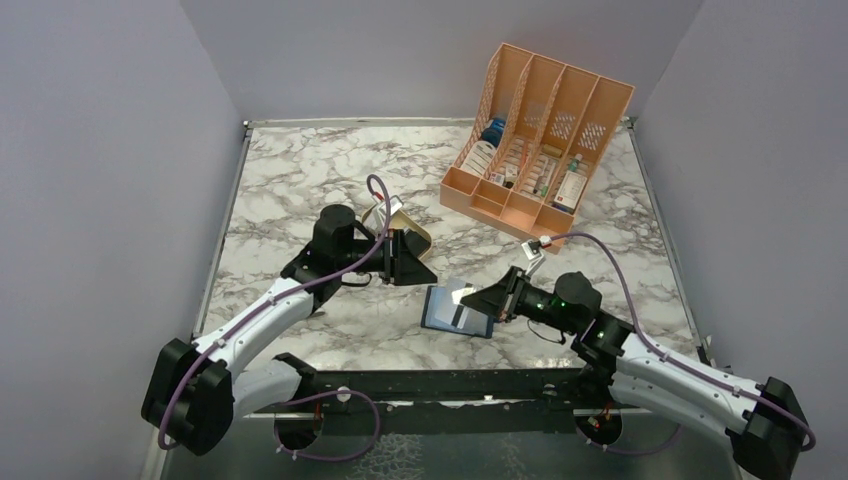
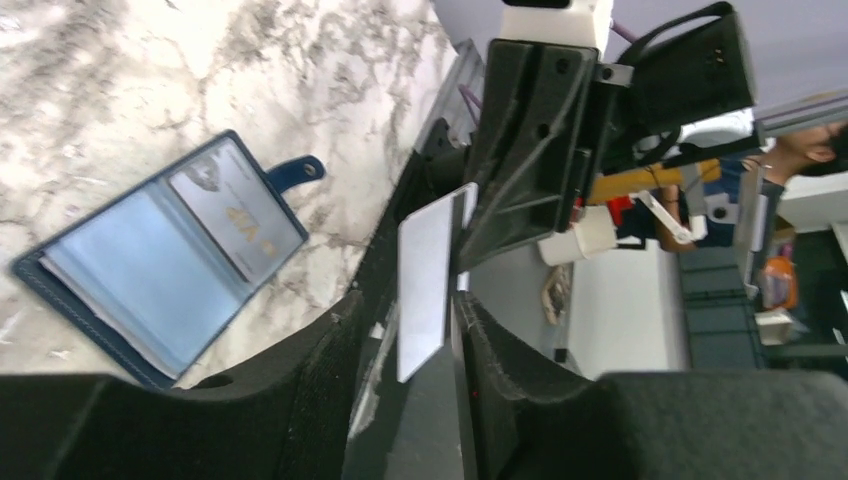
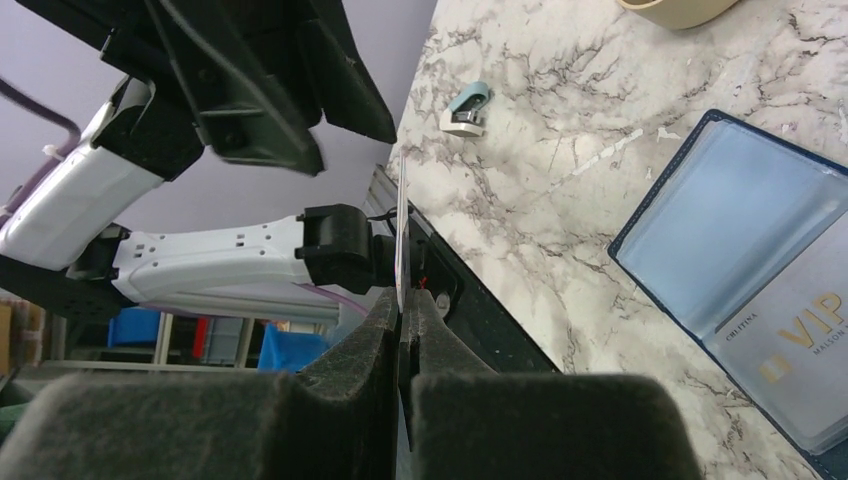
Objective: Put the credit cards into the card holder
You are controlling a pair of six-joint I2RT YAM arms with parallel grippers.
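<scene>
A white card stands upright in my right gripper, which is shut on it; in the right wrist view it shows edge-on. My left gripper is part open, facing the card from the left, with its fingers apart from it in the top view. The dark blue card holder (image 3: pixel 730 220) lies open on the marble table below, with a clear sleeve on one side and a printed VIP card (image 3: pixel 800 330) in the other.
A tan organizer (image 1: pixel 520 210) with bottles and small items stands at the back right. A cream container (image 3: pixel 670 8) sits behind the left arm. A small stapler-like item (image 3: pixel 462 115) lies on the table. The back left is clear.
</scene>
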